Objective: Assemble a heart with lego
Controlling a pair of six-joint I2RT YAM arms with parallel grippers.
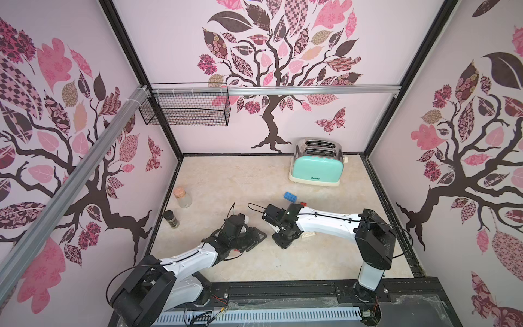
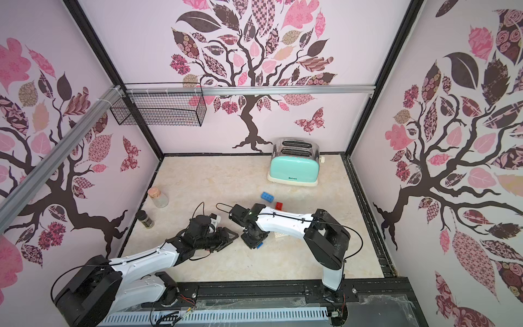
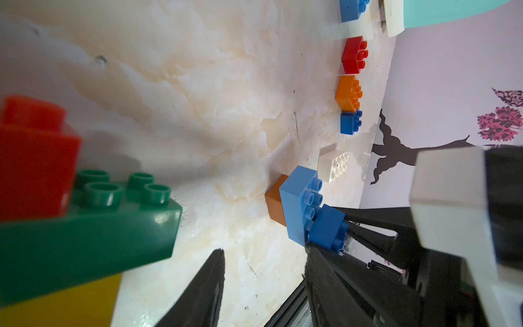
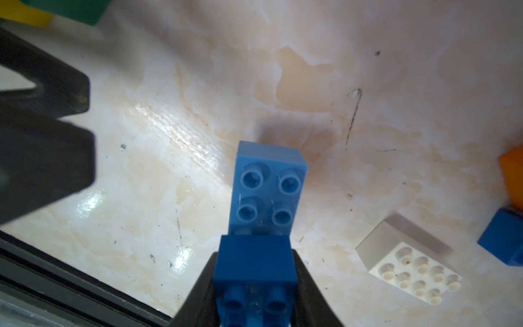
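Observation:
In the left wrist view my left gripper is part open, nothing between its fingertips, near a stack of a red brick [image 3: 35, 169], green brick [image 3: 87, 245] and yellow brick [image 3: 68, 305]. My right gripper is shut on a dark blue brick [image 4: 256, 253], which adjoins a light blue brick [image 4: 267, 196]. In the left wrist view an orange-brown piece [image 3: 274, 201] shows behind the light blue one, partly hidden.
Loose white [image 4: 400, 256], orange [image 3: 344, 92], red [image 3: 351, 54] and blue bricks [image 2: 267, 197] lie on the table. A toaster [image 1: 316, 166] stands at the back right, jars [image 1: 182, 199] at the left.

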